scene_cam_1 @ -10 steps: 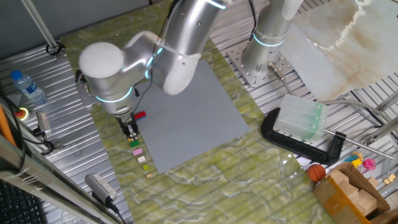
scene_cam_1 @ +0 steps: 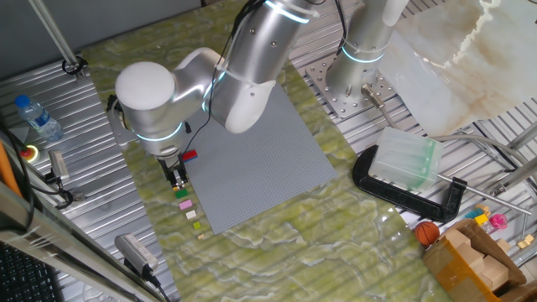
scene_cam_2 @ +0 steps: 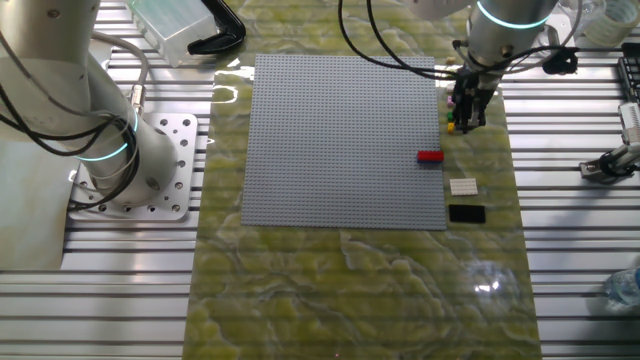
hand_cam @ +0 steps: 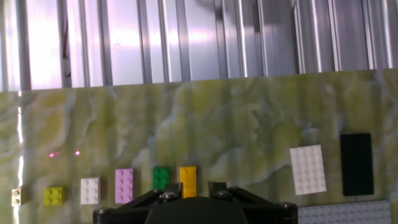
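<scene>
My gripper is open, its two fingertips apart at the bottom of the wrist view. An orange brick shows just past the gap, nearer the left fingertip; I cannot tell its height below the fingers. Left of it a green brick, a pink brick, a white brick, a lime brick and a small beige brick form a row. A red brick sits on the right edge of the grey baseplate in exterior view 2.
A white plate and a black plate lie beside the baseplate. A black clamp with a clear box stands on the opposite side, near a cardboard box. Most of the baseplate is bare.
The upper part of my arm has shifted slightly right and down in exterior view 1, while the fingers stay near the orange and green bricks. The bricks look unmoved.
</scene>
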